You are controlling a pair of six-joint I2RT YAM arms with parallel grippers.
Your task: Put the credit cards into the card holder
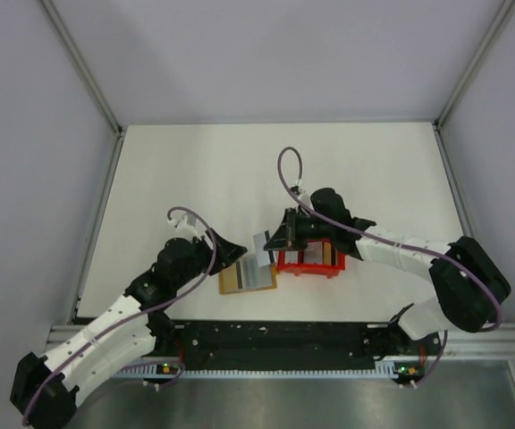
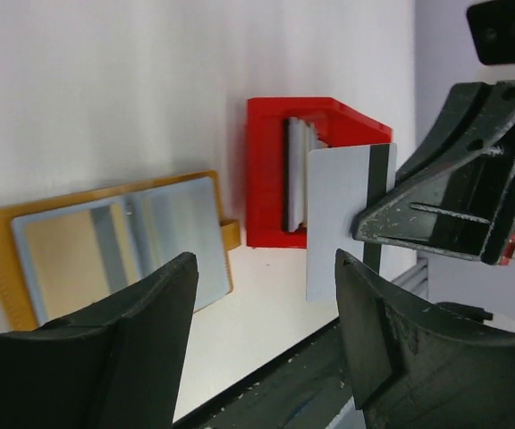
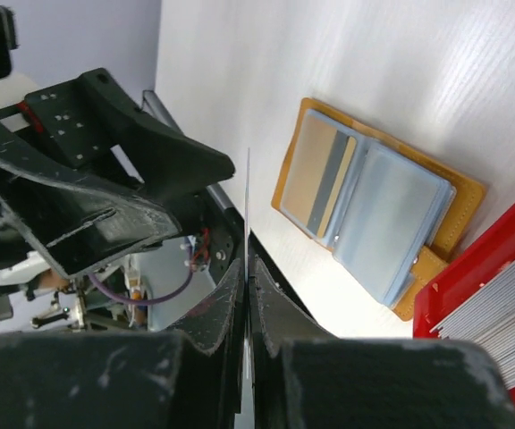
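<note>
The card holder [image 1: 247, 279] lies flat and spread on the table, brown with pale sleeves. In the left wrist view, a tan card with a dark stripe [image 2: 79, 246] shows in its left sleeve; whether the right sleeve [image 2: 184, 237] holds a card I cannot tell. A white card with a black stripe hangs upright from my right gripper, shut on its striped edge; the right wrist view shows it edge-on as a thin line. My left gripper is open above the holder, nothing between its fingers, the held card just right of them.
Just right of the holder stands a red box [image 1: 309, 268] with several cards upright in it. Beyond both, the white table [image 1: 195, 170] is clear. A dark strip [image 1: 266, 344] runs along the table's front.
</note>
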